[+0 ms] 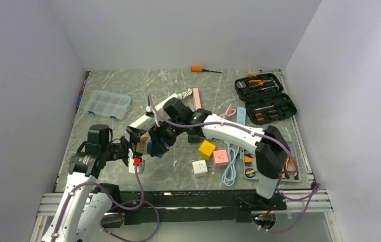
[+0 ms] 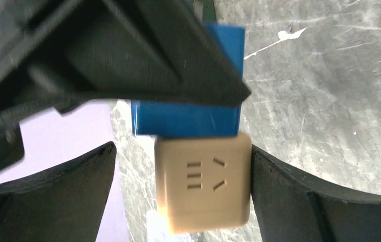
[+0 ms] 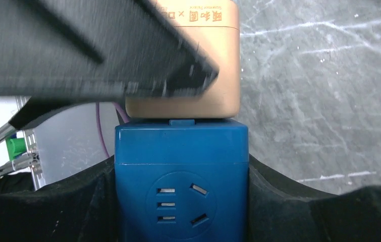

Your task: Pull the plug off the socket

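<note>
A tan plug block point(image 2: 206, 181) with socket slots is joined end to end with a blue socket block point(image 3: 181, 143); only a small blue tab shows at the seam. My right gripper is shut on the blue block, a finger against each side. My left gripper stands open around the tan block. Its right-hand finger point(image 2: 299, 194) is at or very near the block's side, while a gap separates the left-hand finger point(image 2: 77, 186) from it. From above, the tan block point(image 1: 141, 145) shows between the two grippers, over the table's left half.
A white power strip point(image 1: 143, 122) lies behind the grippers. Yellow point(image 1: 207, 149), pink point(image 1: 220, 158) and white point(image 1: 200, 168) blocks stand to the right. A clear organiser box point(image 1: 108, 104) sits back left; an open toolkit point(image 1: 264, 98) lies back right.
</note>
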